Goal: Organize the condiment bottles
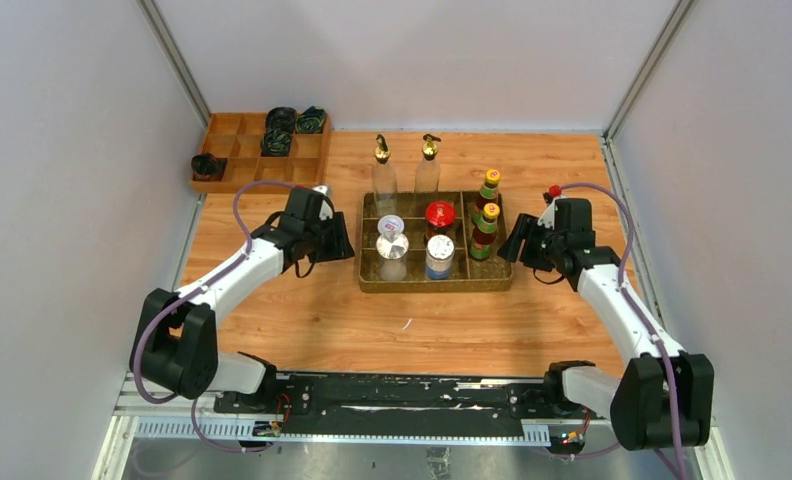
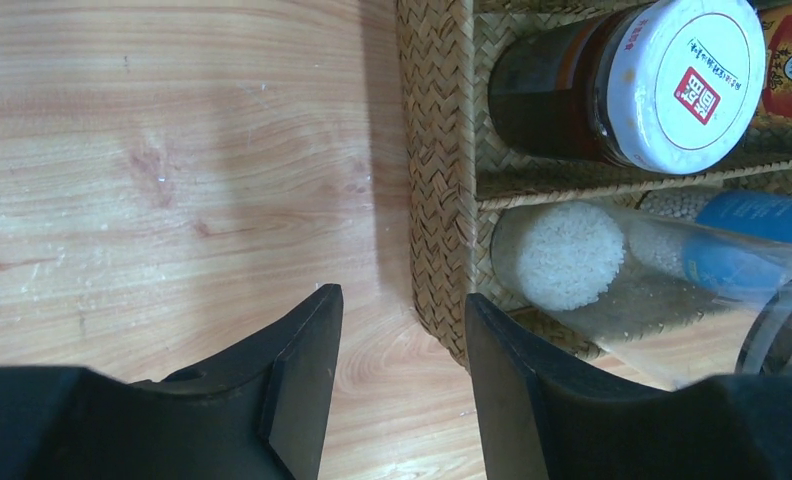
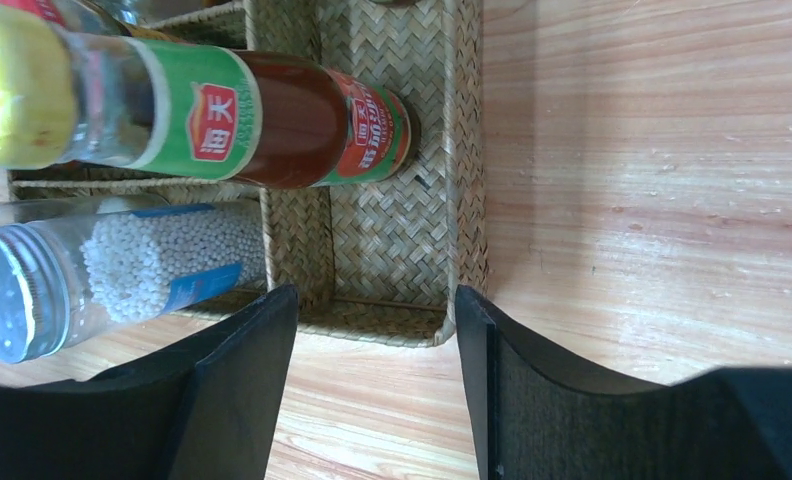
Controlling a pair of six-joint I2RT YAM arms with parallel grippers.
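Note:
A woven divided tray sits mid-table with condiments inside. Its right column holds two dark sauce bottles with yellow caps, a front one and a rear one. In the middle column stand a red-lidded jar and a jar of white beads. On the left are a white-lidded dark jar and a clear container of white grains. Two gold-topped pump bottles, left and right, rise at the rear. My left gripper is open and empty beside the tray's left wall; my right gripper, open and empty too, is near its right wall.
A wooden compartment box with several dark bundled items stands at the back left. Bare tabletop lies in front of the tray, with a small white scrap on it.

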